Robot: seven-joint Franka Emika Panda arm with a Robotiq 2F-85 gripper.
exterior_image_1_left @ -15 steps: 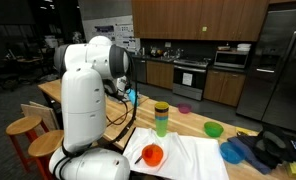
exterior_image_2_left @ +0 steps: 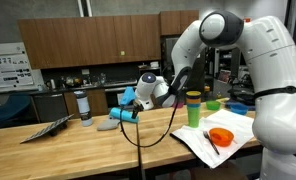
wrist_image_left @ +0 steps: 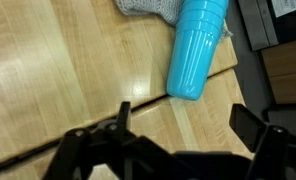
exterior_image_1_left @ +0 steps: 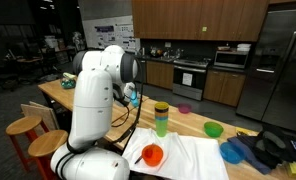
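A stack of blue cups (wrist_image_left: 196, 48) lies on its side on the wooden table, near the table's edge in the wrist view. My gripper is open, its dark fingers (wrist_image_left: 76, 148) spread wide along the bottom of that view with nothing between them. The cups lie ahead of the fingers, apart from them in the picture. In the second exterior view the gripper (exterior_image_2_left: 144, 98) hangs above the table close to the blue cups (exterior_image_2_left: 127, 115). The arm partly covers this spot in the first exterior view.
A grey cloth (wrist_image_left: 153, 8) lies beside the cups. A taller green and yellow stack (exterior_image_1_left: 161, 119), an orange bowl (exterior_image_1_left: 152, 155) and a white cloth (exterior_image_1_left: 193, 155) are nearer the arm's base. Bare table (exterior_image_2_left: 58, 150) spreads left in the second exterior view.
The upper arm and wrist have come down slightly and shifted a little right in the first exterior view. Objects on the table look unmoved.
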